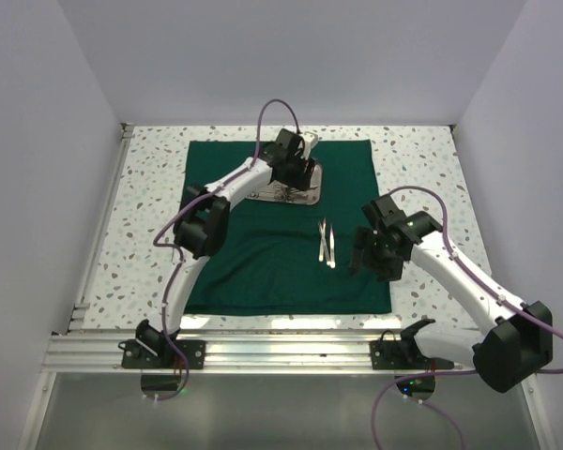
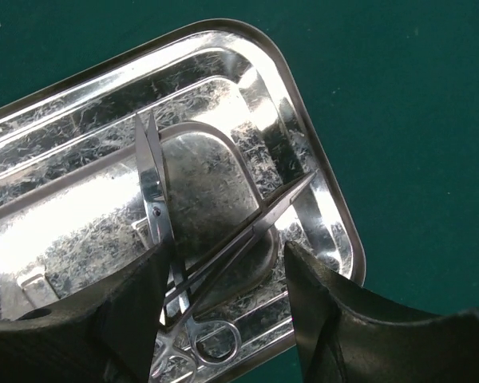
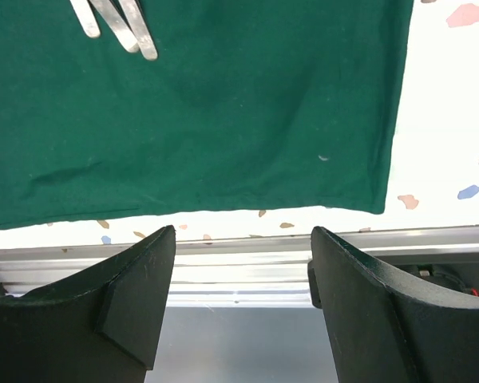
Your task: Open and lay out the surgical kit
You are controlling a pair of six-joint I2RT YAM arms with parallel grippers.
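The steel tray [image 2: 80,199] lies at the back of the green cloth [image 1: 263,262], holding crossed scissors [image 2: 156,207] and other slender instruments. My left gripper is open over the tray's right part, fingers either side of the crossed tools, nothing visibly held. Several slim metal instruments [image 3: 140,32] lie side by side on the cloth, right of its middle. My right gripper hangs over the cloth's front right, right of those instruments, its fingers apart with nothing between them.
The speckled table [image 1: 131,225] shows around the cloth, with a metal rail [image 1: 263,347] along the front. The cloth's front left and middle are clear.
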